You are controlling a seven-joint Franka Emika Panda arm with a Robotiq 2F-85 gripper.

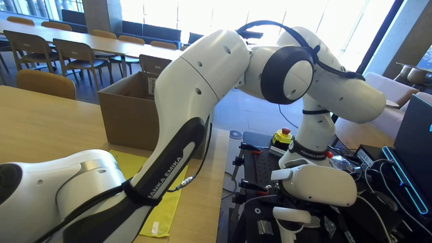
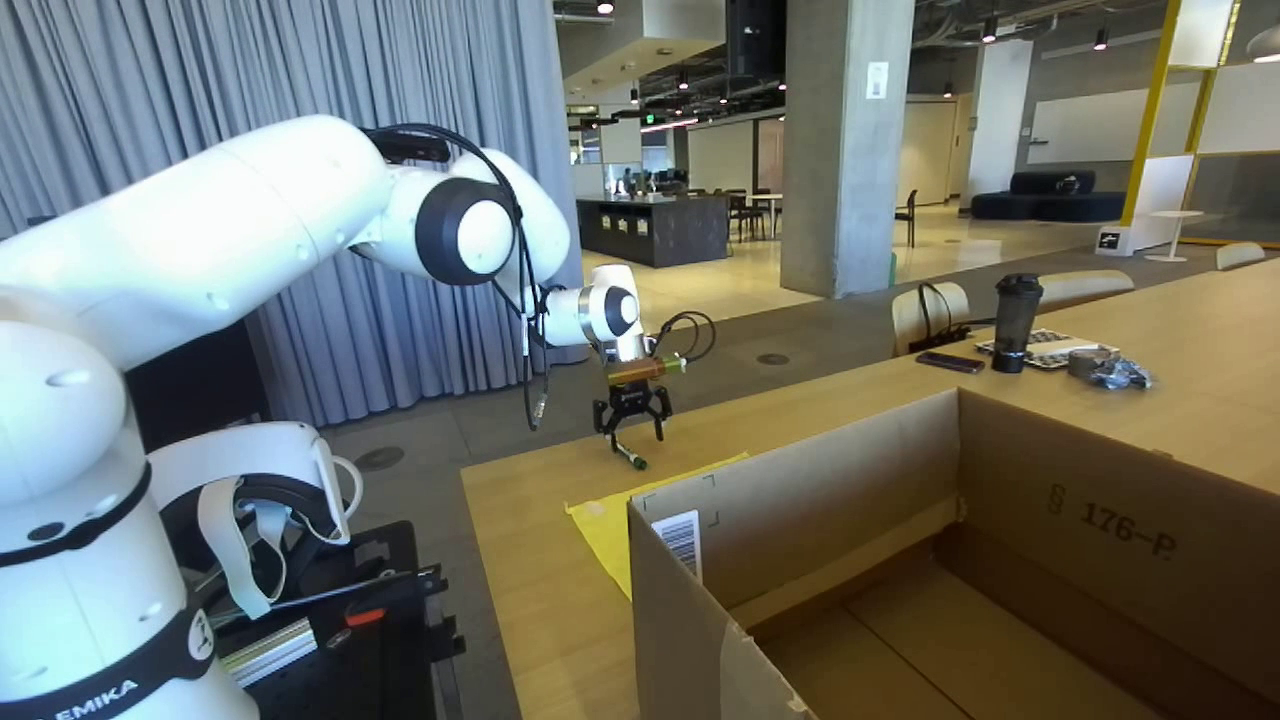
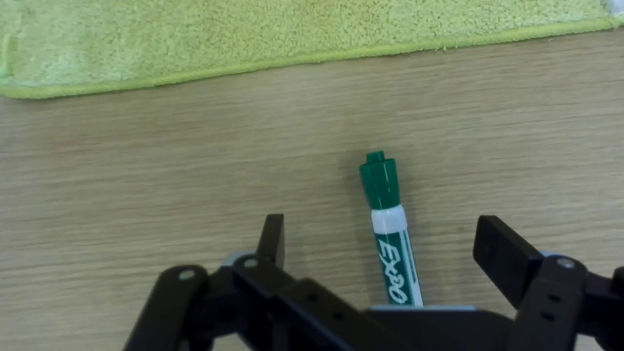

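A green and white Expo marker lies on the wooden table, cap toward the yellow cloth. In the wrist view my gripper is open, one finger on either side of the marker and clear of it; its lower end is hidden behind the gripper body. Exterior view 2 shows the gripper low over the table with the marker just below its fingers. The yellow cloth lies flat beside the marker. Exterior view 1 has the gripper out of frame.
A large open cardboard box stands on the table by the cloth; its visible floor is bare. Farther along are a dark bottle, a phone and a crumpled plastic bag. A headset sits near the robot base.
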